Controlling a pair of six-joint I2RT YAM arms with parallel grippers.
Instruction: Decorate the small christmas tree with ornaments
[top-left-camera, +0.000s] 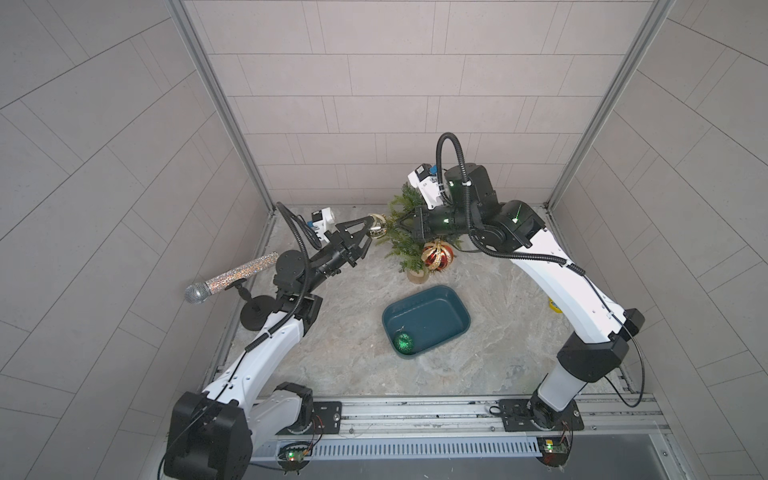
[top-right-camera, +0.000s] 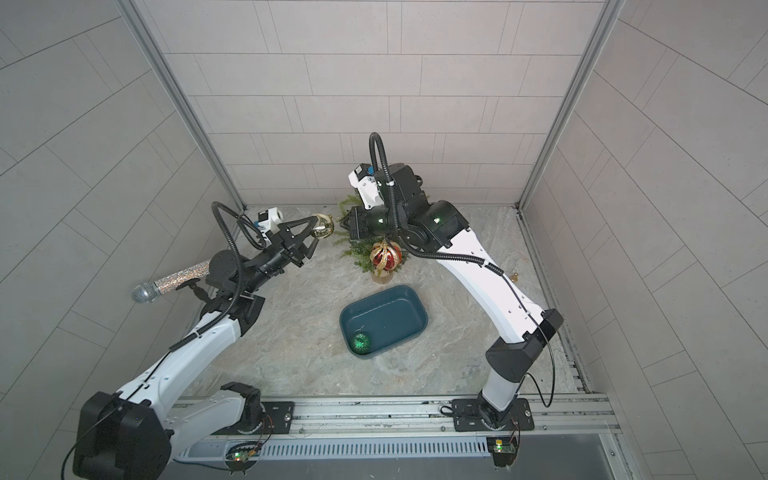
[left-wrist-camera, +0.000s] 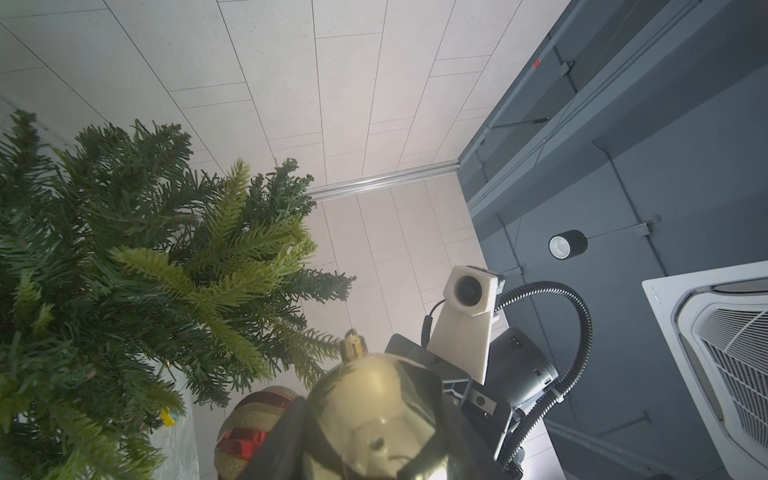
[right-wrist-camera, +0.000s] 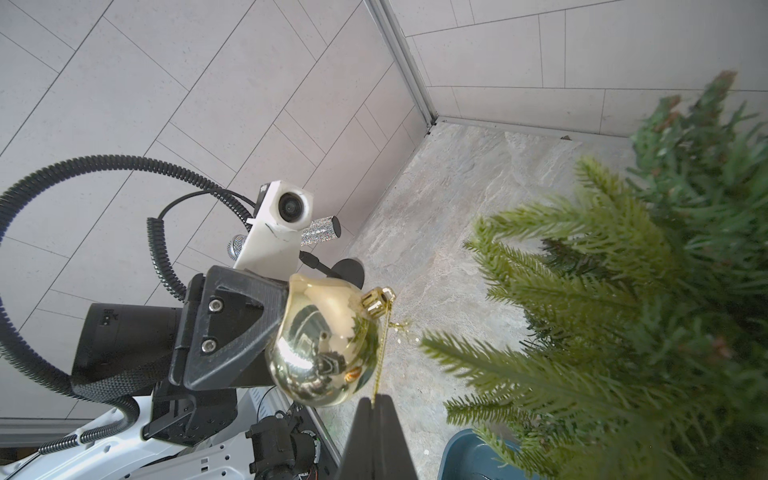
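My left gripper (top-left-camera: 372, 227) is shut on a shiny gold ball (right-wrist-camera: 324, 340), held just left of the green tree (left-wrist-camera: 152, 280). From the ball's cap a thin gold string (right-wrist-camera: 382, 356) runs straight to the tips of my right gripper. Those tips are closed together, with the string's end at them. The right arm covers much of the tree in both top views. A red and gold ornament (top-left-camera: 437, 256) hangs at the tree's lower front, above its pot (top-left-camera: 417, 276).
A teal bin (top-left-camera: 440, 318) in front of the tree holds a green glitter ball (top-left-camera: 404, 342). At far left stands a glittery microphone (top-left-camera: 240, 276) on a black base. Something small and yellow (top-left-camera: 554, 306) lies under the right arm. The front table is mostly clear.
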